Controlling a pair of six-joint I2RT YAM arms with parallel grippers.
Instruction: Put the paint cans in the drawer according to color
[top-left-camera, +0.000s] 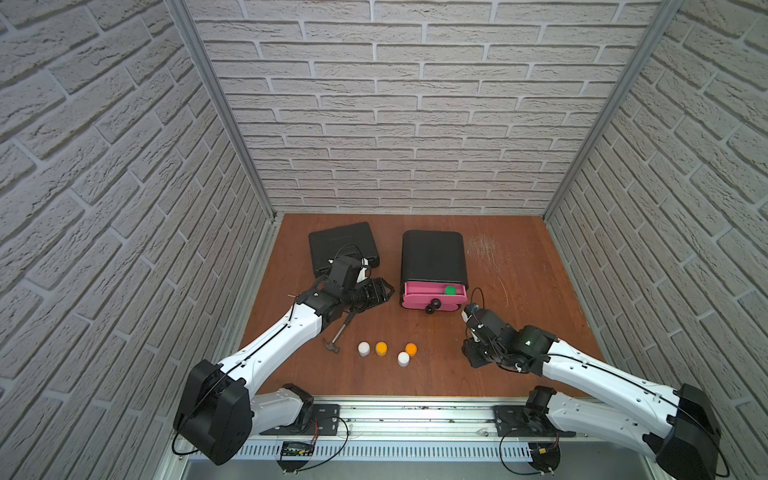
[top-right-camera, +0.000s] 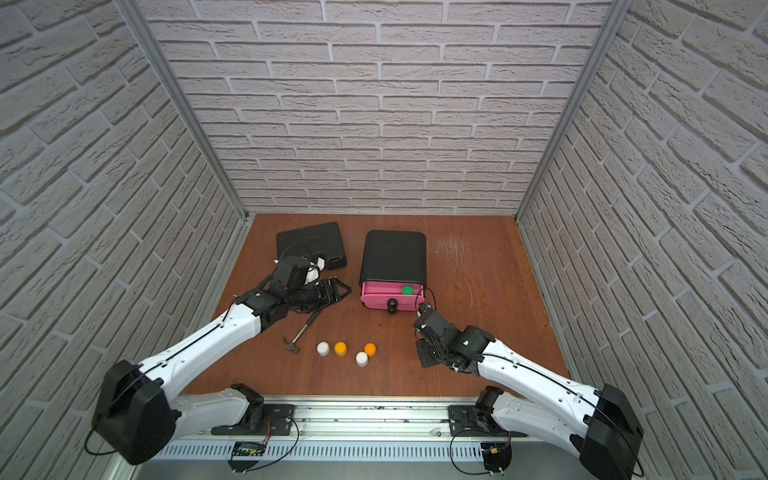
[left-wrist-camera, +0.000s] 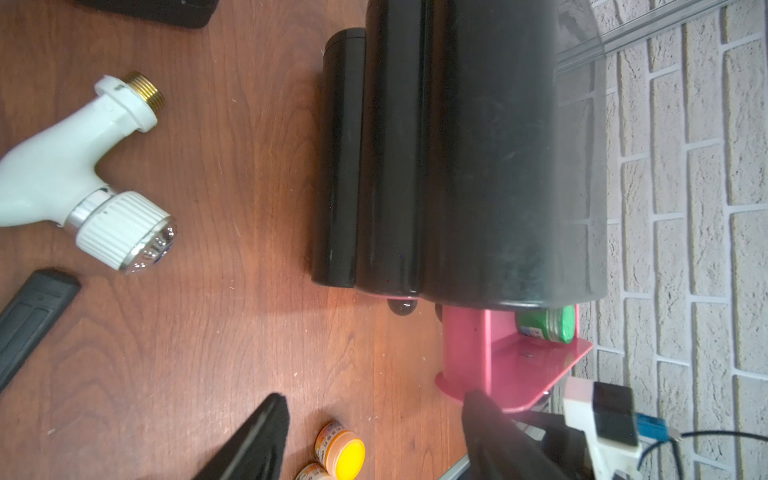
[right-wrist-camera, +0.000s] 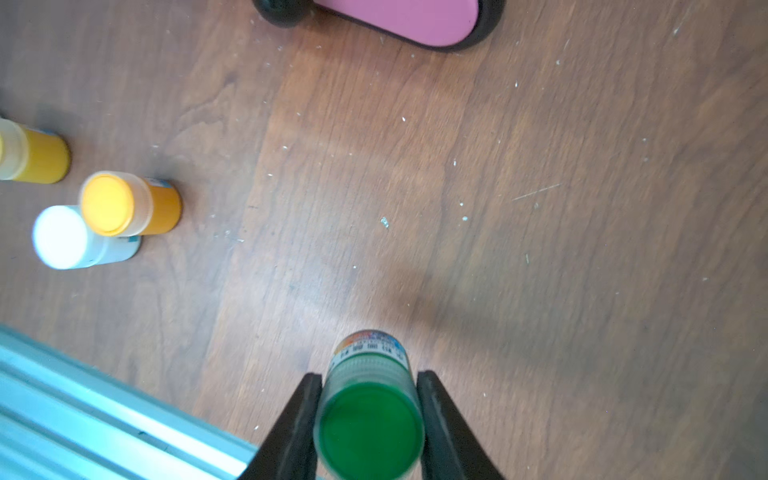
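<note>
My right gripper is shut on a green paint can (right-wrist-camera: 369, 432), lifted clear of the wooden table. Another green can (top-left-camera: 450, 290) lies inside the pulled-out pink drawer (top-left-camera: 410, 301) of the black cabinet (top-left-camera: 433, 254). On the table's front part stand two white cans, one (top-left-camera: 364, 349) at the left and one (top-left-camera: 403, 360) at the right, and two orange-yellow cans, one (top-left-camera: 381, 349) at the left and one (top-left-camera: 411, 349) at the right. Left of the drawer, above the table, my left gripper is open with nothing between its fingers.
A dark case (top-left-camera: 329, 244) lies at the back left. A hammer (top-left-camera: 339, 334) rests near the left arm, and a white tap fitting (left-wrist-camera: 80, 160) shows in the left wrist view. The table right of the cabinet is free.
</note>
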